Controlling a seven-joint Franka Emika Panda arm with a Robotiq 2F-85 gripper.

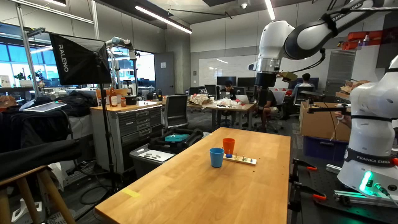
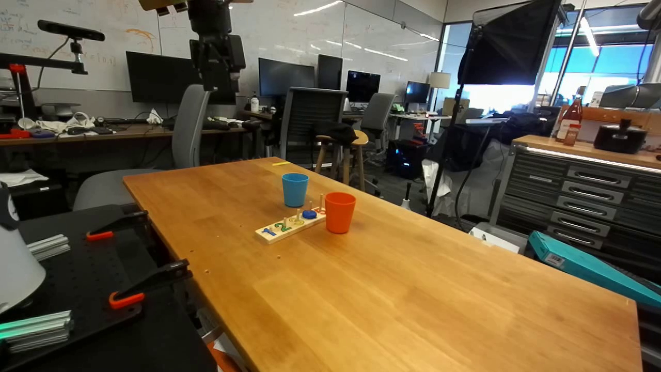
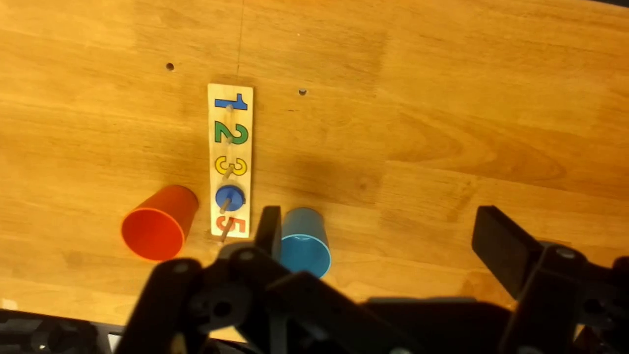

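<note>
High above the table hangs my gripper, its fingers wide apart and nothing between them. On the tabletop lies a narrow wooden peg board (image 3: pixel 231 121) with coloured numbers. A blue ring (image 3: pixel 234 194) sits around its fourth peg, covering the number there; the other pegs are bare. An orange cup (image 3: pixel 171 206) stands upright on one side of the board, near its 5 end. The blue cup (image 3: pixel 303 224) is upright on the other side, partly hidden behind one finger in the wrist view. Both cups look empty in the wrist view, though the blue one's bottom is partly hidden.
Much of the wooden table (image 2: pixel 434 297) is bare around the board and cups. Clamps (image 2: pixel 148 279) grip the table edge by the robot base. A softbox lamp (image 1: pixel 80 59) and a drawer cabinet (image 1: pixel 138 121) stand beyond the far side.
</note>
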